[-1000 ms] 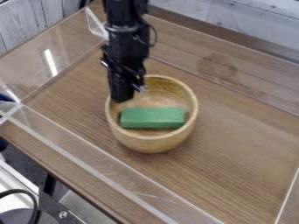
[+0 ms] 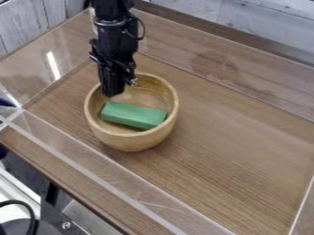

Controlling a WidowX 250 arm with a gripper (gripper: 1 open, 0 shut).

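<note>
A round tan wooden bowl (image 2: 161, 131) sits on the wooden table, with a green rectangular block (image 2: 135, 116) lying inside it. The black robot arm reaches down from the top, its gripper (image 2: 113, 88) at the back-left rim of the bowl, above the block. The gripper looks shut, though its dark fingertips are small and hard to make out; nothing is visible held in it.
The wooden table (image 2: 233, 147) is clear to the right and in front of the bowl. Its left edge runs diagonally at the lower left, with dark cables beyond. A pale wall stands along the back.
The bowl and the block in it have shifted left and slightly up in the view, with the block now tilted. The gripper has moved left along with the bowl.
</note>
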